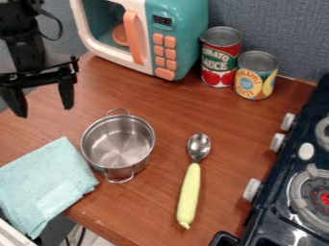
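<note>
The black gripper [44, 97] hangs at the upper left over the wooden counter, its fingers apart with nothing between them. Right and below it sits a steel pot [118, 144] with two handles. A spoon with a pale yellow handle [189, 192] lies to the right of the pot. A light blue towel [38, 187] lies at the front left.
A teal toy microwave [180, 38] stands at the back. Two cans, a red one [220, 60] and a yellow one [255, 77], are beside it. A black stove [290, 202] fills the right side.
</note>
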